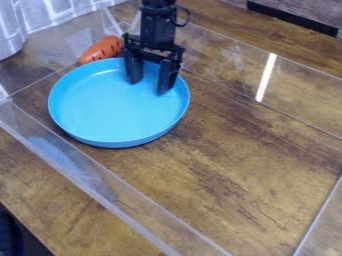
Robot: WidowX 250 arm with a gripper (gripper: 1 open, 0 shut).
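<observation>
A large round blue plate (110,108) rests on the wooden surface at centre left. My dark gripper (152,68) reaches down over the plate's back right edge, its dark fingers low at the plate; whether they are open or shut, and whether anything is between them, I cannot tell. Behind the plate on the left lies an orange carrot-like object (102,48), partly hidden by the plate and gripper.
Clear transparent walls run diagonally along the left and right of the wooden surface (227,180). A white item (11,25) stands at the top left corner. The right and front of the surface are bare.
</observation>
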